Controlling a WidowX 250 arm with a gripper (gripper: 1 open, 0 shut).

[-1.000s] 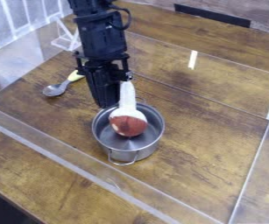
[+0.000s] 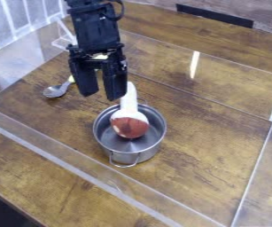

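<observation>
My black gripper hangs open above the table, up and to the left of a steel pot, with nothing seen between its fingers. In the pot rests an object with a white handle and a red-brown rounded end, its handle pointing up toward the back. A metal spoon with a pale yellow handle lies on the wooden table at the left, partly behind the arm.
Clear plastic panels border the workspace at the left, front and right. The wooden table is bare to the right of the pot and at the front left.
My gripper has moved left, away from the white handle, and its fingers now show higher and more turned to view. The pot and the object in it look unmoved.
</observation>
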